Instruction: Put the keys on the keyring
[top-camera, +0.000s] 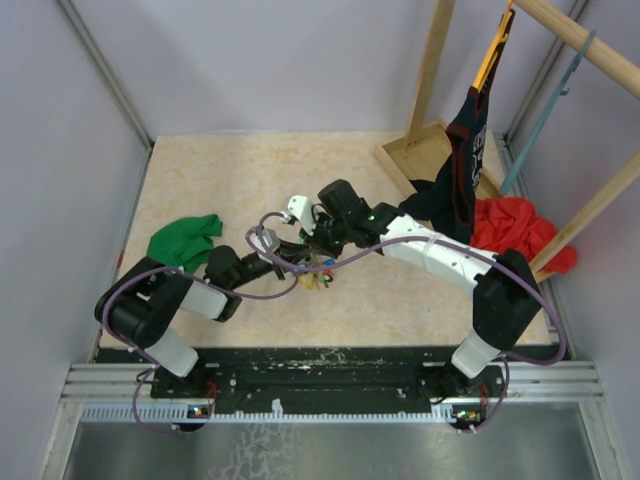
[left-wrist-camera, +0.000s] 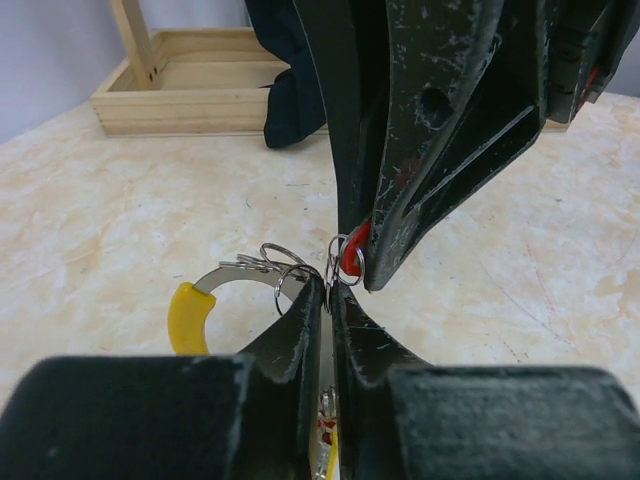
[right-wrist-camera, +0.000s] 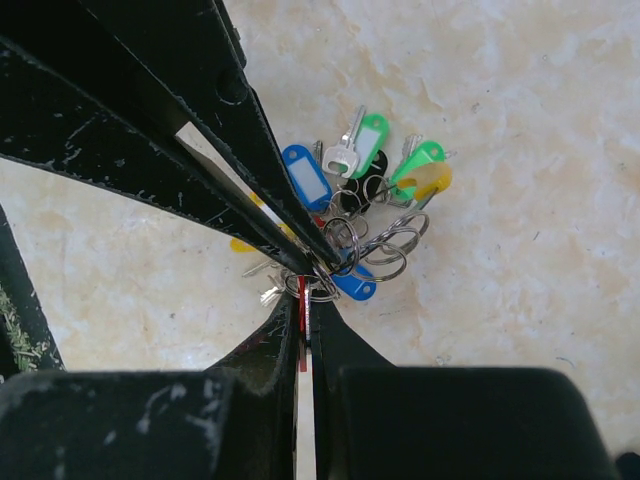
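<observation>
Both grippers meet over the keys (right-wrist-camera: 341, 155) in the middle of the table. My left gripper has its tips close together on small split rings (left-wrist-camera: 344, 258); how far it is shut is unclear. My right gripper is shut, with rings and a thin red sliver at its tips, crossed by the left gripper's black fingers. A bunch of larger rings (right-wrist-camera: 400, 245) hangs beside the tips. Keys with blue, green, yellow and black tags lie below, partly hidden.
A green cloth (top-camera: 182, 242) lies at the left. A wooden box (top-camera: 410, 155), dark hanging fabric and a red cloth (top-camera: 540, 245) are at the right. The table's back half is mostly clear.
</observation>
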